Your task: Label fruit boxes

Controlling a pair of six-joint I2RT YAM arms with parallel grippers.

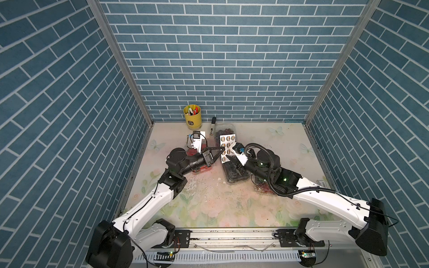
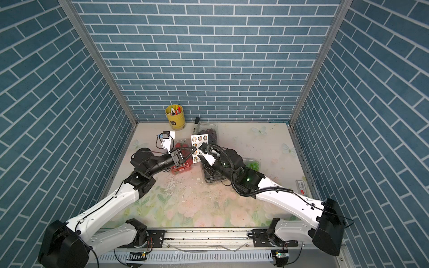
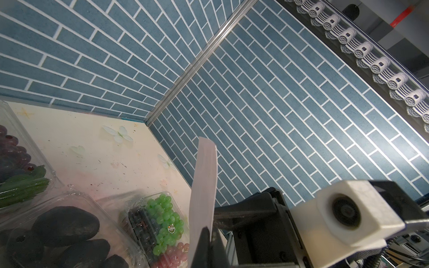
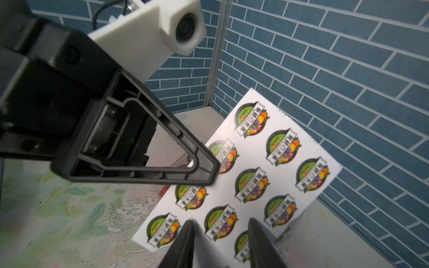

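Observation:
A white sheet of round fruit stickers point(image 4: 250, 185) is pinched at one edge by my left gripper, which is shut on it above the table. The sheet appears edge-on in the left wrist view point(image 3: 203, 192). My right gripper is close to the sheet's printed face, its fingers apart in front of the lower stickers; whether they touch it I cannot tell. No loose sticker shows between them. Below are clear fruit boxes: dark oval fruit point(image 3: 67, 225), green and red grapes point(image 3: 167, 216), dark grapes point(image 3: 13, 151), and red fruit point(image 2: 181, 167), partly behind the left arm.
A yellow cup of pens point(image 1: 193, 118) stands at the back left, with a black marker point(image 1: 213, 126) beside it. The front of the table point(image 1: 214, 207) is clear. The two arms nearly meet at the sheet.

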